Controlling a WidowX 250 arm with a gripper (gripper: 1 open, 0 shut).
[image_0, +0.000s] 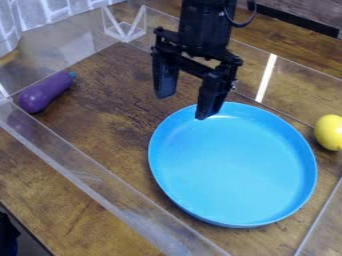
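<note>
My black gripper (190, 86) hangs above the dark wooden table, just behind the blue plate (230, 168), its two fingers spread apart with nothing visible between them. A purple eggplant (44, 92) lies at the left side. A yellow object (330, 134), perhaps a lemon, is at the right edge, partly out of frame.
Clear plastic walls (83, 168) run along the sides of the work area. The wood between the eggplant and the plate is bare. The blue plate is empty.
</note>
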